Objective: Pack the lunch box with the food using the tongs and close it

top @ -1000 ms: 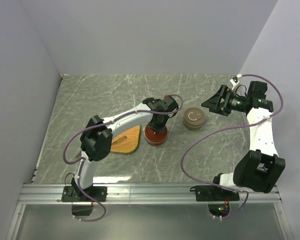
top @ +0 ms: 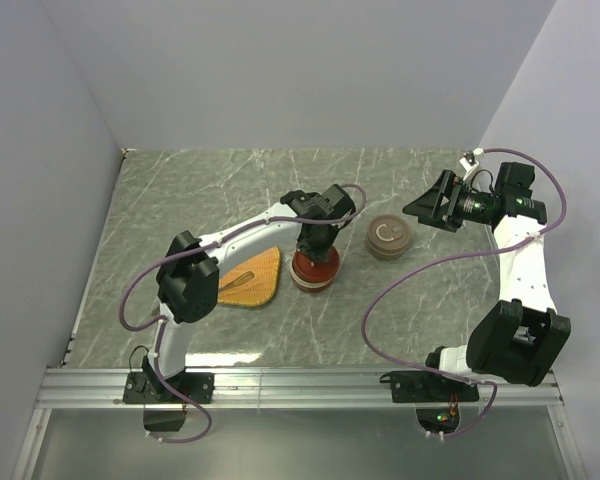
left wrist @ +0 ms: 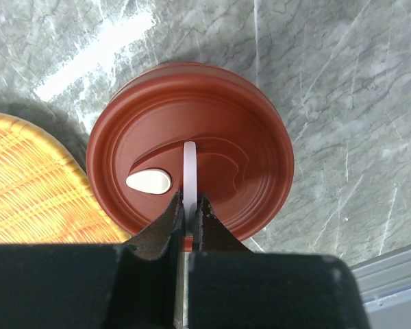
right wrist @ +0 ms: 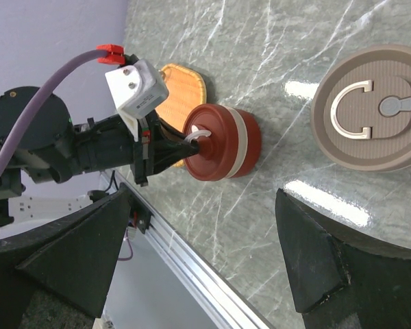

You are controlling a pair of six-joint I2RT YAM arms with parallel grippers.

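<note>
A round lunch box, dark red below a pale band (right wrist: 241, 142), stands on the marbled table. Its red lid (left wrist: 212, 123) has a white upright handle (left wrist: 190, 161) and a small white tab. My left gripper is shut on that handle. In the right wrist view the pale band shows between lid and lower body; how far the two are apart cannot be told. A second round box, brown-grey (top: 389, 235), has a folding handle (right wrist: 339, 113) lying flat. My right gripper (top: 433, 203) stands open above the table's right side, empty.
Left of the red box, a yellow woven tray (top: 265, 270) carries a brown utensil (top: 238, 281). Bare table (top: 210, 180) stretches across the back. A metal rail (top: 310, 383) runs along the front edge.
The red lid has shifted slightly right and a pale band now shows beneath it in the top view. My left gripper moved with it. The right arm appears still.
</note>
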